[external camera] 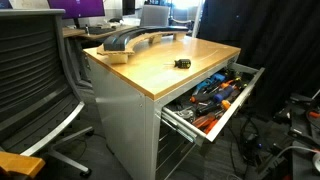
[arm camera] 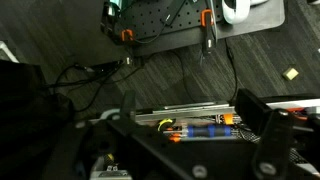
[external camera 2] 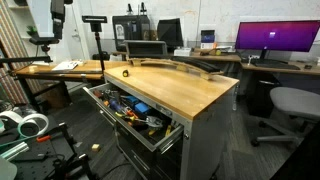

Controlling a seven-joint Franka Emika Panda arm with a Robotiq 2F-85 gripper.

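Observation:
In the wrist view my gripper is open, its two dark fingers spread wide with nothing held between them. Below it in that view, part of the open drawer shows, with a blue-handled tool (arm camera: 208,131) among other tools. Exterior view 1 shows the drawer (external camera: 185,129) pulled out of the light grey cabinet (external camera: 128,120), filled with a jumble of tools. From the other side, exterior view 2 shows the same drawer (external camera 2: 163,143). A small black object (external camera: 182,63) rests on the wooden top (external camera: 160,72). Neither exterior view shows the gripper clearly.
Dark curved pieces (external camera: 125,40) lie along the wooden top's far side. An office chair (external camera: 40,85) stands beside the cabinet. On the dark floor lies a small yellowish block (arm camera: 290,74). A perforated dark plate (arm camera: 165,15) with cables lies across from the drawer.

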